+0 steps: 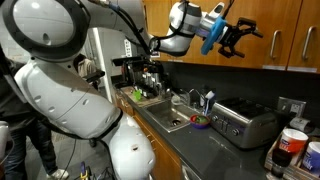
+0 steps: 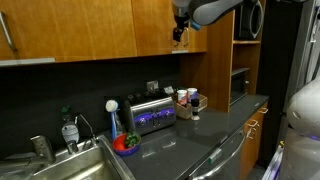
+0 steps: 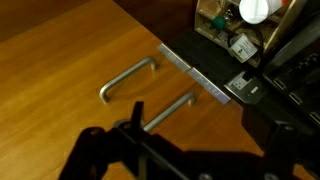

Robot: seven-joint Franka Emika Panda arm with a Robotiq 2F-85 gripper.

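Observation:
In exterior view 1 my gripper (image 1: 244, 40) hangs open in front of the wooden upper cabinet (image 1: 292, 22), above the toaster, with nothing between its fingers. Two metal bar handles show on the doors there, a left handle (image 1: 275, 44) and a right handle (image 1: 307, 43). The wrist view has the same kind of pair, one handle (image 3: 128, 80) fully visible and a second handle (image 3: 170, 112) close to the gap of the open gripper. Contact between fingers and handle cannot be made out. Exterior view 2 places the gripper (image 2: 182, 24) near the cabinet (image 2: 155, 25), small and partly unclear.
Below stand a silver toaster (image 1: 234, 122), a colourful bowl (image 1: 200, 122) and a wooden box (image 1: 290, 165) with cups. The sink (image 2: 85, 165) lies to the left. Dark countertop (image 2: 185, 150) is bare in front of the toaster.

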